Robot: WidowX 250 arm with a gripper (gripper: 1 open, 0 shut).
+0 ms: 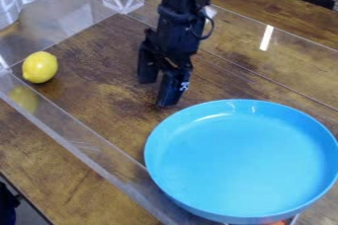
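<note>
My black gripper [164, 83] hangs in the upper middle of the view, low over the wooden surface, with its fingers pointing down; whether they are open or shut is hard to make out. A yellow lemon [40, 67] lies at the far left. A large blue plate [240, 158] fills the lower right, a little below and right of the gripper.
A clear transparent wall [79, 150] runs along the left and toward the bottom. The wooden surface [264, 61] is bare to the upper right and just around the gripper.
</note>
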